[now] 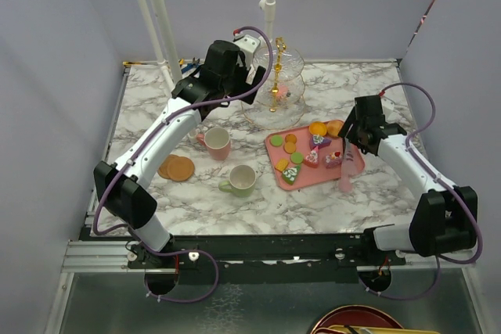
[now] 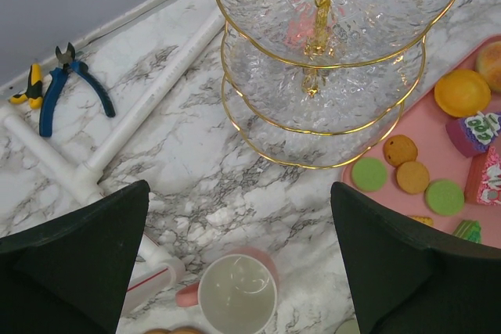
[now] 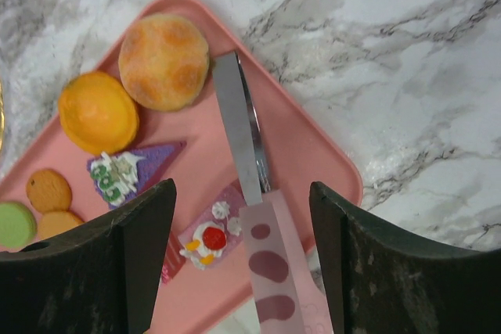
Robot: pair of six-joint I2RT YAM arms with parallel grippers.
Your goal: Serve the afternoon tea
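A pink tray (image 1: 317,177) holds cakes, macarons, cookies, an orange round piece (image 3: 98,113) and a bun (image 3: 163,62). On its right lie tongs with a steel blade (image 3: 239,119) and pink handle (image 3: 278,271). My right gripper is open over the tongs, its fingers either side of them. The three-tier glass stand (image 2: 321,76) with gold rims is at the back, a small pink thing on it. My left gripper hangs open beside the stand, above the marble table, nothing between its fingers.
A pink mug (image 1: 218,149) and green mug (image 1: 241,187) stand mid-table, with brown coasters (image 1: 180,168) to the left. Pliers (image 2: 53,95) and white pipes (image 2: 149,103) lie at the back left. The table right of the tray is clear.
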